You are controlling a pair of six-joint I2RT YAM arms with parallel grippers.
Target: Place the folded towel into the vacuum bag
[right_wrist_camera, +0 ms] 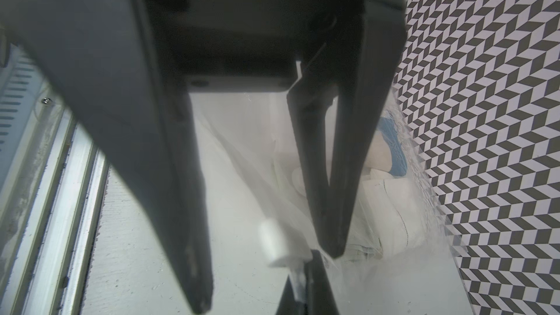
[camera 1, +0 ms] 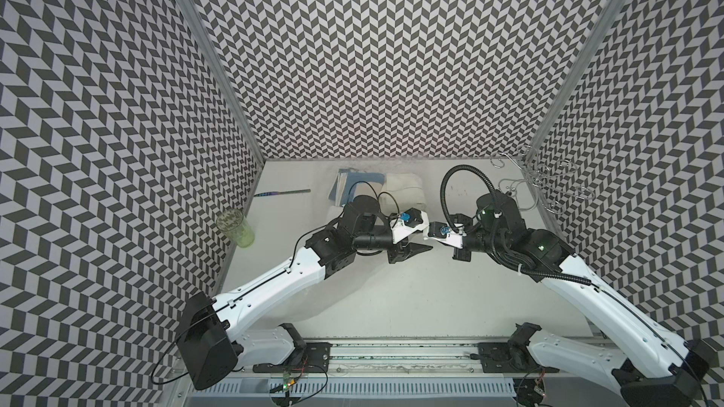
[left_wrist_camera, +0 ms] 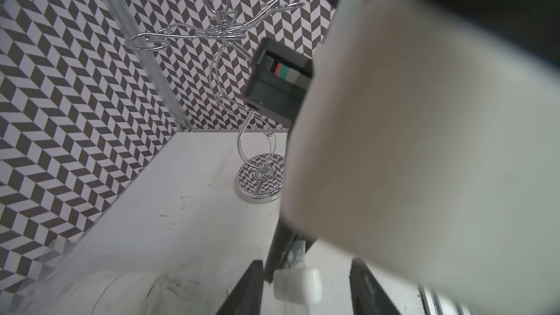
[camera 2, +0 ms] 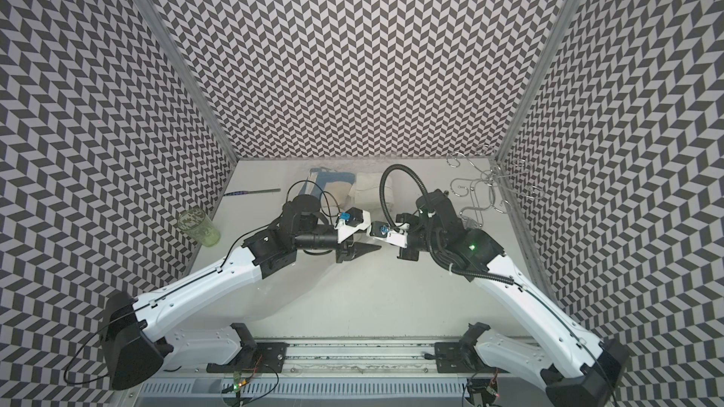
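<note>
A folded blue-and-tan towel [camera 1: 362, 181] and a folded white towel [camera 1: 403, 183] lie side by side at the back. Clear plastic of the vacuum bag [right_wrist_camera: 402, 285] surrounds them in the right wrist view; its near part stretches toward my grippers. My right gripper is shut on a white tab [right_wrist_camera: 278, 243] at the bag's near edge. From the other side, my left gripper reaches in with parted fingers [left_wrist_camera: 248, 291], one on either side of that tab. Whether they touch it cannot be told. Both top views mostly hide the tab behind the wrists.
A green-tinted glass [camera 1: 240, 230] and a thin blue stick [camera 1: 282, 193] occupy the left side. A wire stand [left_wrist_camera: 260, 178] rises at the back right. The front right of the table is bare. Both wrists are very close together.
</note>
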